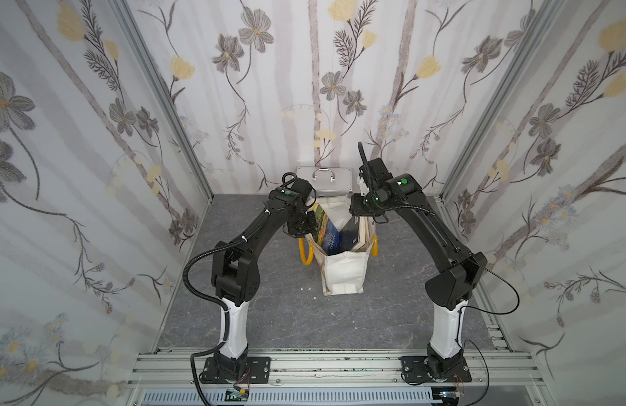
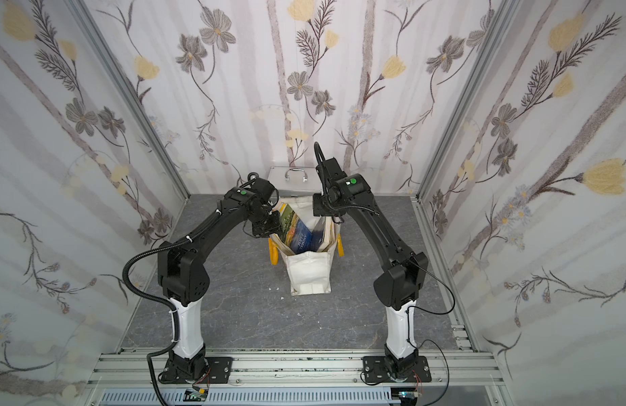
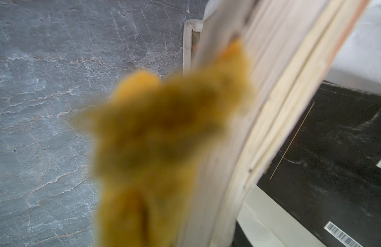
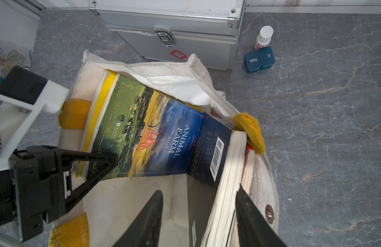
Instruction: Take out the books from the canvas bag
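Observation:
The white canvas bag point(image 1: 345, 270) stands upright, its mouth open. In the right wrist view, the blue-green Animal Farm book point(image 4: 157, 131) leans inside along the left wall. One left finger point(image 4: 91, 155) lies across its lower left corner, and the left gripper is shut there; its other finger is hidden. Whether bag cloth is pinched too, I cannot tell. A dark-backed book point(image 4: 206, 156) and another book stand along the right wall, page edges up. My right gripper is part open above them, with the dark book's edge showing below between its fingers.
Orange-yellow bag handles point(image 1: 306, 251) hang at both sides, and one blurs much of the left wrist view. A silver case point(image 4: 169, 41) stands close behind the bag. A small white bottle point(image 4: 263, 37) and blue boxes point(image 4: 259, 60) sit back right. The front floor is clear.

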